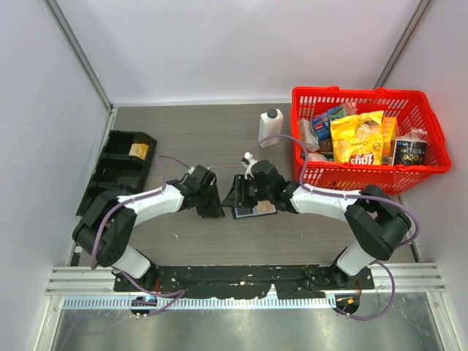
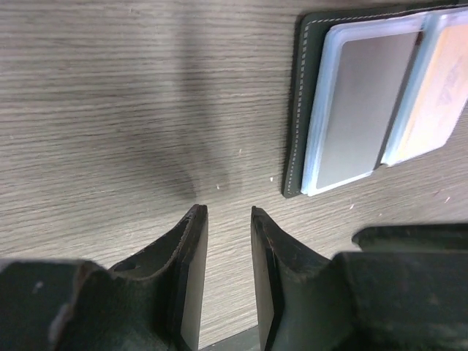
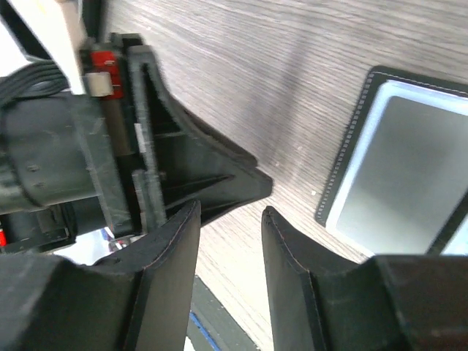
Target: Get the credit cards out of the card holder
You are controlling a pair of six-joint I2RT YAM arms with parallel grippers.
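Note:
The card holder (image 1: 263, 208) lies opened flat on the table, dark with stitched edges. In the left wrist view, its left clear sleeve (image 2: 365, 102) looks grey and the right sleeve (image 2: 442, 91) shows a pale orange card face. No card lies outside the holder. My left gripper is left of the holder, fingers apart, only table between them. My right gripper has its fingertips just past the holder's left edge, parted and empty. Beyond its fingers the left gripper's dark finger (image 3: 227, 179) shows. From above, the right arm covers part of the holder.
A white bottle (image 1: 270, 128) stands behind the right arm. At the back right is a red basket (image 1: 365, 175) full of packages; a black divided box (image 1: 117, 164) is at the left. Both grippers are close together. Table in front and behind is otherwise clear.

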